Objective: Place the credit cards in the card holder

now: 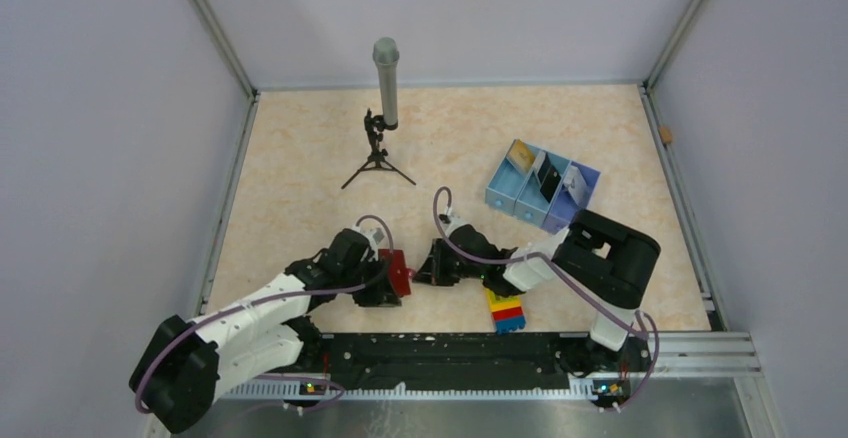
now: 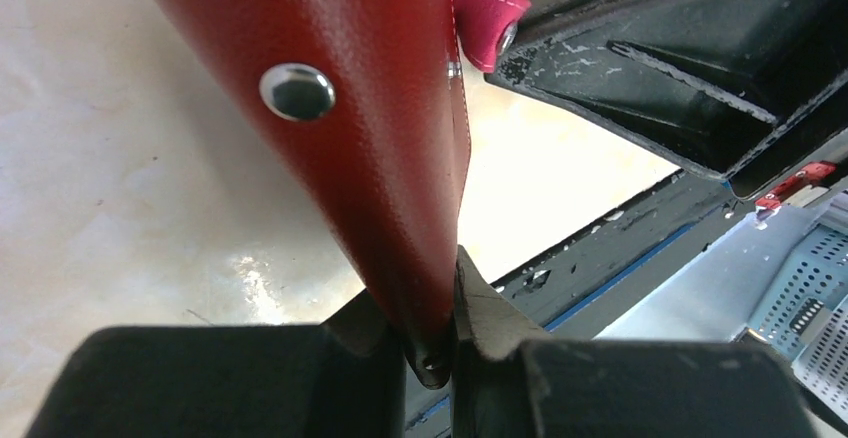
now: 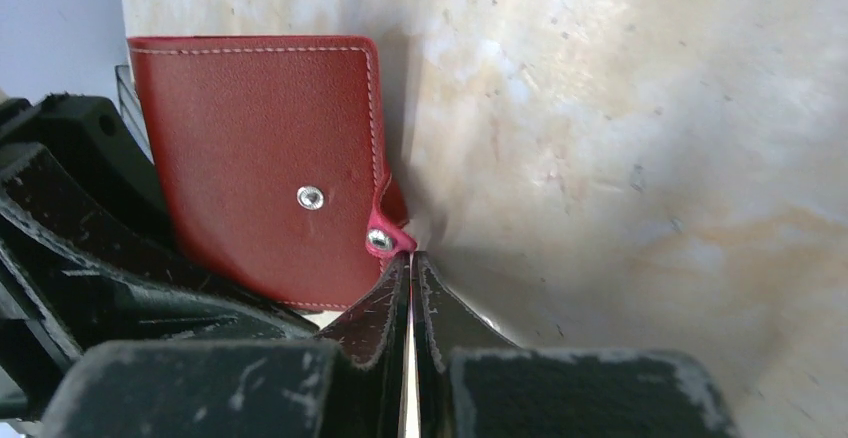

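The dark red card holder (image 1: 396, 271) stands between my two grippers near the table's front. In the left wrist view my left gripper is shut on the narrow end of the card holder (image 2: 370, 88), whose front carries a silver snap. Opposite it, my right gripper is shut with its fingertips at the pink strap tab (image 3: 388, 242), holding nothing. That strap is folded outward, its snap showing. Cards (image 1: 577, 184) appear to stand in the blue divided box at the right; their details are too small to read.
A blue box (image 1: 505, 202) with three compartments sits at the back right. Yellow, red and blue blocks (image 1: 507, 315) lie under the right arm. A microphone (image 1: 386, 78) on a small tripod stands at the back. Behind the grippers the table's middle is clear.
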